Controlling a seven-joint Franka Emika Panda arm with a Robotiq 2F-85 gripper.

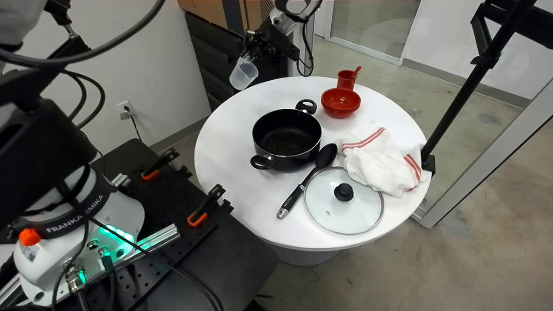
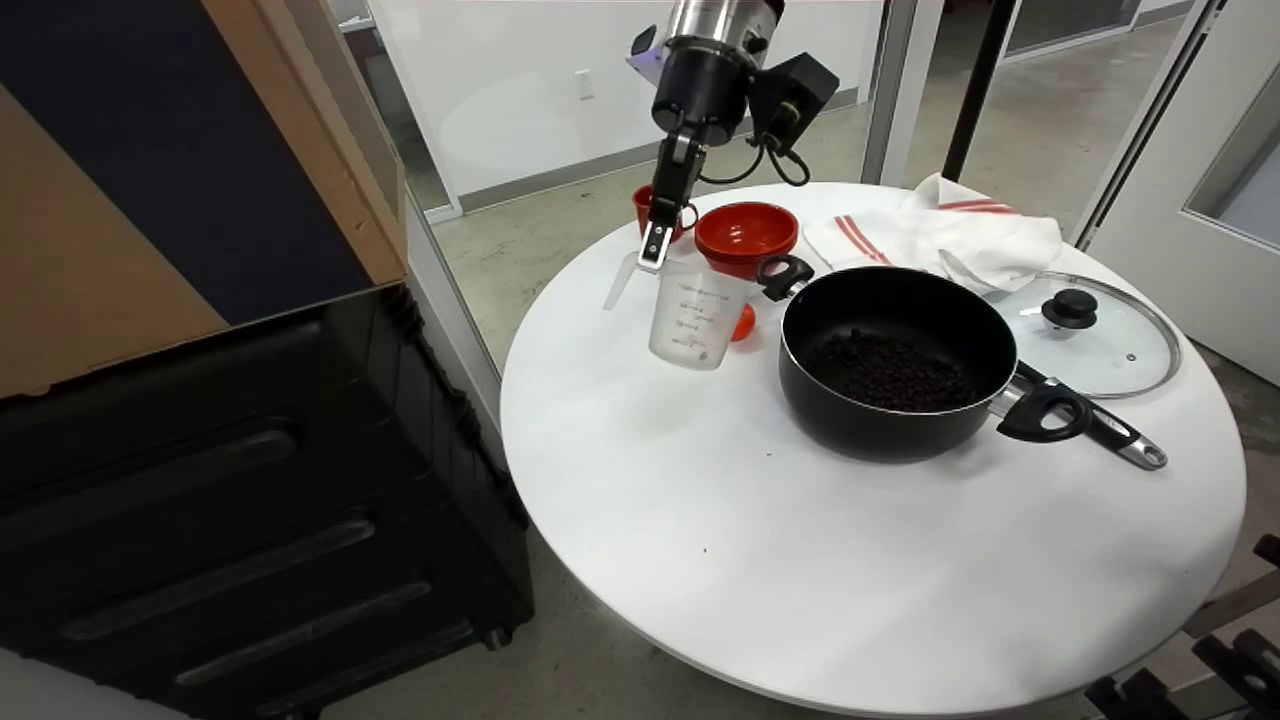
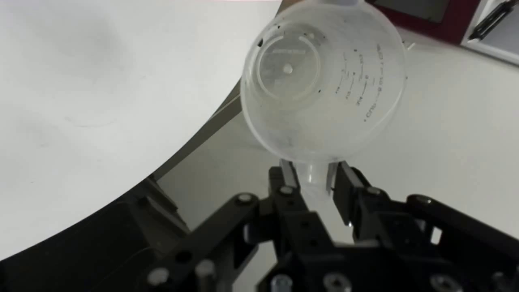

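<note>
My gripper is shut on the handle of a clear plastic measuring cup (image 3: pixel 316 97). The wrist view looks into the cup, which appears empty except for a few dark specks. In exterior view 1 the cup (image 1: pixel 243 73) hangs in the air near the far-left edge of the round white table. Exterior view 2 shows the cup (image 2: pixel 696 318) close to upright, slightly tilted, below the fingertips. A black pot (image 2: pixel 894 426) stands on the table with many small dark pieces at its bottom. The cup is apart from the pot.
Two stacked red bowls (image 1: pixel 340 103) and a red cup (image 1: pixel 345 80) with a red utensil stand behind the pot. A black spoon (image 1: pixel 306 181), a glass lid (image 1: pixel 332 210) and a striped white towel (image 1: pixel 381 163) lie at the right. The table's left part is clear.
</note>
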